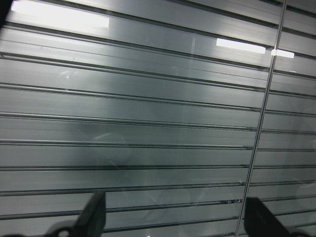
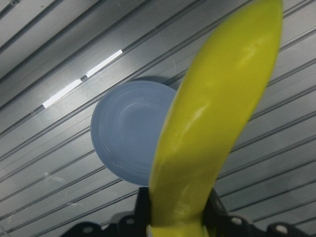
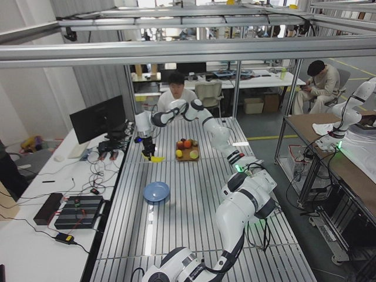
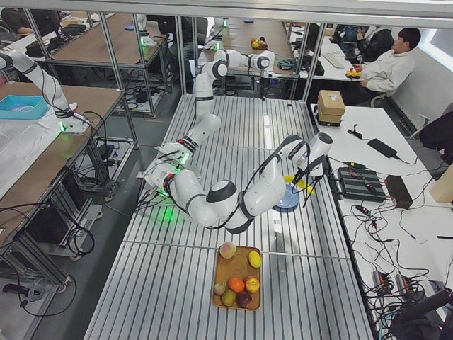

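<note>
My right gripper is shut on a yellow banana (image 2: 212, 113), held above the slatted table in the camera left view (image 3: 157, 159). A blue plate (image 2: 123, 128) shows below it in the right wrist view, partly hidden by the banana; the plate (image 3: 156, 191) sits on the middle-left of the table. My left gripper stands open over bare slats, its fingers at the bottom edge of the left wrist view with nothing between them.
A wooden tray (image 4: 223, 265) holds several fruits, at the end of the table by the right arm. Cables and electronics lie on the white side desk (image 3: 35, 264). Much of the slatted table (image 3: 194, 223) is clear.
</note>
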